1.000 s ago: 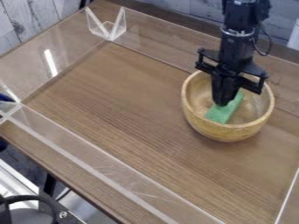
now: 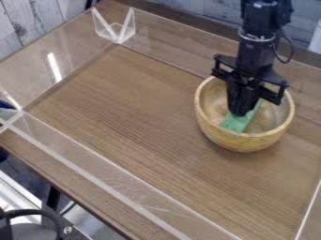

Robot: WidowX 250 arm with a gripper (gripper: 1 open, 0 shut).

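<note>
My black gripper [image 2: 246,88] reaches down from the top right into a round wooden bowl [image 2: 238,139] on the right of the table. A green object [image 2: 236,121] lies in the bowl under the fingers, its upper part hidden by them. Whether the fingers are open or closed on it is hard to see.
A small clear container [image 2: 114,25] stands at the back left. The wooden table [image 2: 107,122] is bare across the middle and front. A black round item [image 2: 36,228] with a cable lies at the lower left corner.
The gripper has shifted slightly over the bowl and its fingers now cover more of the upper part of the green object than about a second ago. The bowl looks unmoved.
</note>
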